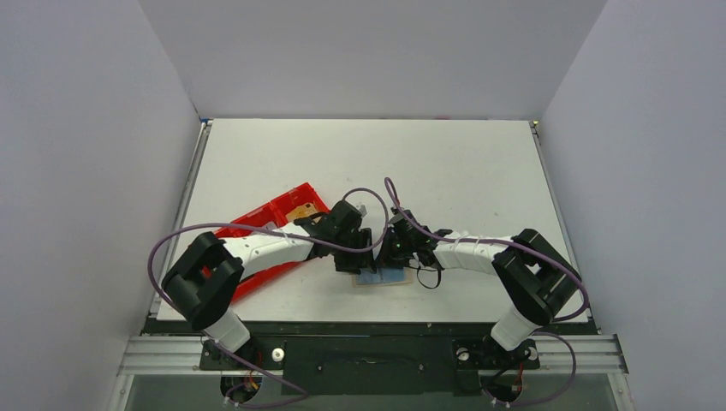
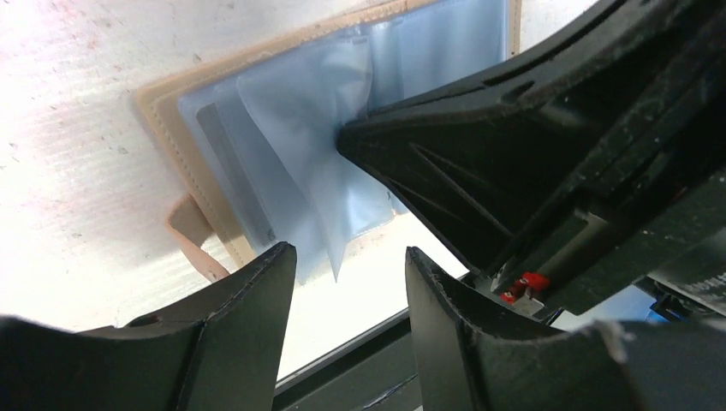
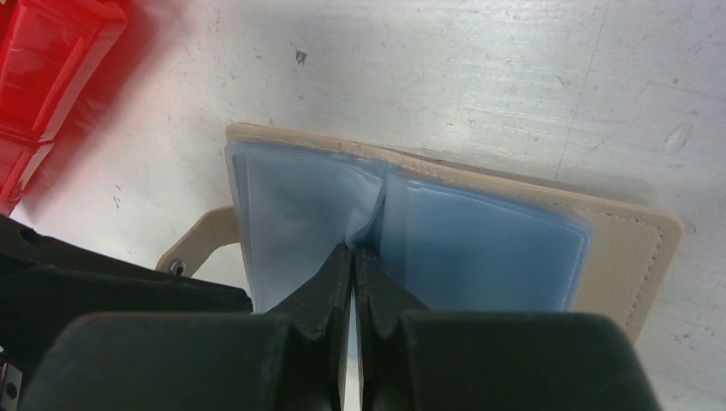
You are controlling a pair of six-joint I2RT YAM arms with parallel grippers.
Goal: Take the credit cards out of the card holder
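Note:
Lying open on the table, the tan card holder has clear bluish sleeves inside. My right gripper is shut, its fingertips meeting at a fold of thin clear film that they pinch; the film stands raised beside it as a flap in the left wrist view. My left gripper is part open over the holder's strap end, the flap's lower corner showing between its fingertips but not gripped. A greyish strip shows under the film; whether it is a card's edge I cannot tell.
A red divided bin stands left of the holder, partly under my left arm, with some tan item in it. The holder's strap sticks out at its side. The table's back and right are clear.

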